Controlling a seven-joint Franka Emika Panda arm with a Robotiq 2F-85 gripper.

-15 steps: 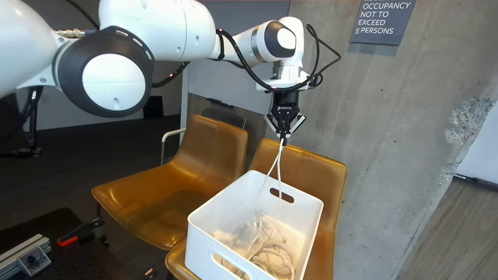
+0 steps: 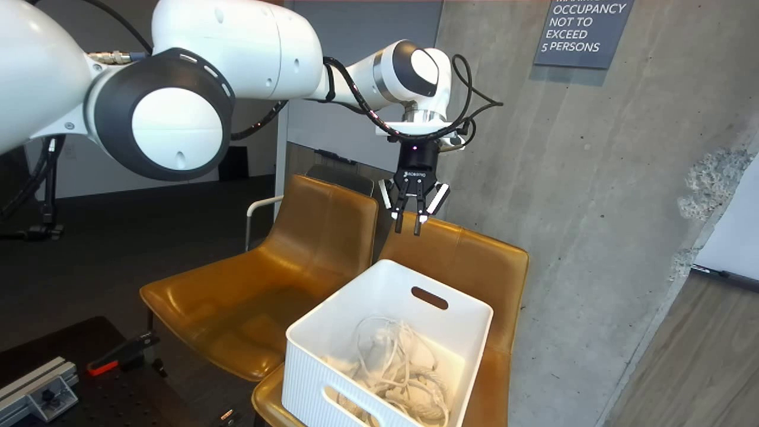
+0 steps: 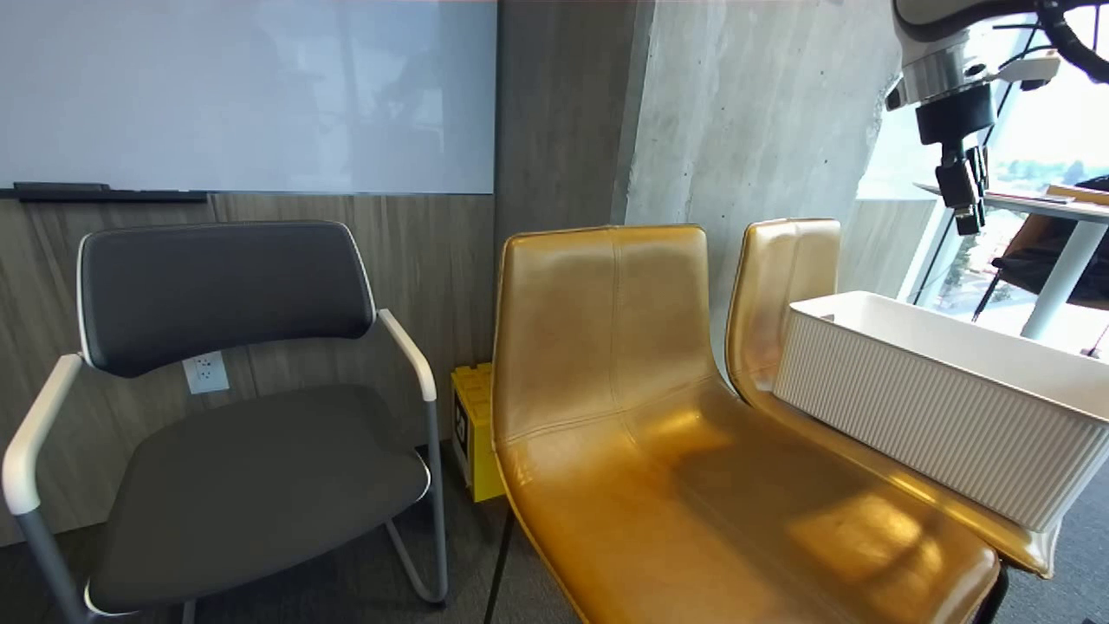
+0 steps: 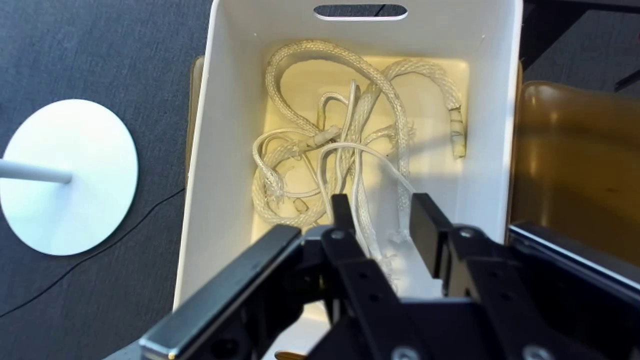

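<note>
My gripper (image 2: 407, 229) hangs above the white bin (image 2: 306, 349), its two fingers apart and nothing between them. In the wrist view the same gripper looks straight down into the bin (image 4: 201, 168). Tangled pale ropes (image 4: 393, 99) lie on the bin floor, some thick and braided, others thin like cord. One thick rope end, at the bin's far right corner, is wrapped in tape (image 4: 457, 135). My fingers cover part of the ropes' near side. Exterior view 2 shows the gripper (image 3: 969, 224) over the bin (image 3: 904, 406), whose inside floor is hidden there.
The bin rests on a tan chair (image 2: 455, 252); a second tan chair (image 2: 284, 263) stands beside it. A dark grey chair (image 3: 249, 489) is further left. A concrete wall (image 2: 605, 178) rises behind. Open air surrounds the gripper above the bin.
A second ago the gripper was shut on a thin white cord hanging from it. Now its fingers are apart, the cord is down in the bin, and the arm has shifted slightly left.
</note>
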